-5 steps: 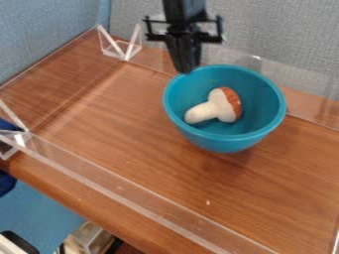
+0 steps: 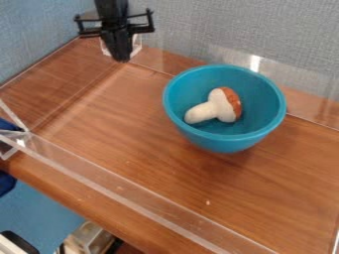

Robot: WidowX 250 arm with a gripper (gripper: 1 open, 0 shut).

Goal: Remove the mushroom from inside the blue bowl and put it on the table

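A toy mushroom (image 2: 216,106), with a white stem and a reddish-brown cap, lies on its side in the blue bowl (image 2: 181,120). The bowl stands upright on the wooden table (image 2: 126,159), right of the view's middle. My gripper (image 2: 121,60) is at the back left, pointing down, well away from the bowl. Its dark fingers are too small and blurred to show whether they stand apart or together.
Clear low walls (image 2: 133,196) edge the table at the front and back. A white bracket behind the gripper is mostly covered. Left and in front of the bowl, the tabletop is bare. A dark blue object (image 2: 7,183) sits past the left edge.
The gripper has moved left, from behind the bowl to the back left corner. Mushroom and bowl have stayed in place.
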